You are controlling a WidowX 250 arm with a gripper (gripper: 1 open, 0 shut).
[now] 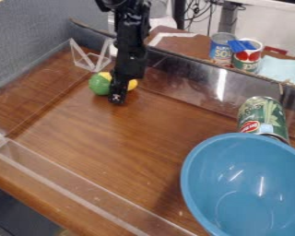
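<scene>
My black gripper (118, 96) reaches down to the wooden surface at the back left, shut, with nothing visible between its fingers. A green ball (100, 84) sits just left of it, and a yellow object (133, 85) is partly hidden behind it on the right.
A clear plastic stand (88, 57) is at the back left. A blue bowl (234, 189) fills the front right, with a green can (262, 117) behind it. Cans (221, 49) stand beyond the clear barrier. The middle and front left of the surface (113, 157) are clear.
</scene>
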